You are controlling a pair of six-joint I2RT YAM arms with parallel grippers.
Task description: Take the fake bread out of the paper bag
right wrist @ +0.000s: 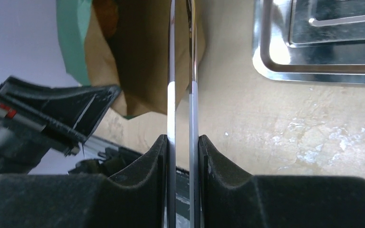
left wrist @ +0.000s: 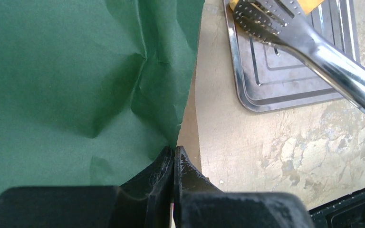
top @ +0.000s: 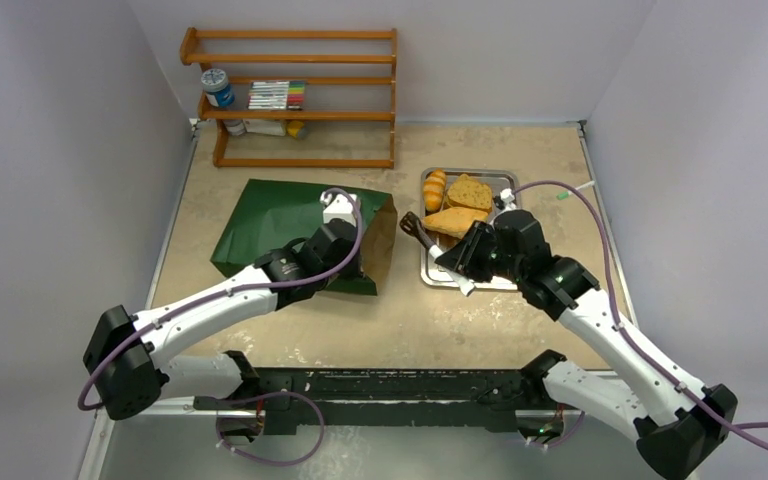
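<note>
The green paper bag [top: 260,220] lies on the left, its brown-lined mouth facing right. My left gripper is shut at the edge of that mouth, apparently pinching the paper [left wrist: 100,95]. In the right wrist view an orange piece, likely bread [right wrist: 105,19], shows dimly inside the bag. My right gripper is shut on the metal tongs [left wrist: 332,66], whose heads point toward the bag's mouth. The steel tray [top: 480,275] holds several pieces of fake bread [top: 468,195], right of the bag.
A wooden rack [top: 295,160] with jars and pens stands at the back left. A small green-capped pen [top: 565,195] lies right of the tray. The table front is clear; walls bound both sides.
</note>
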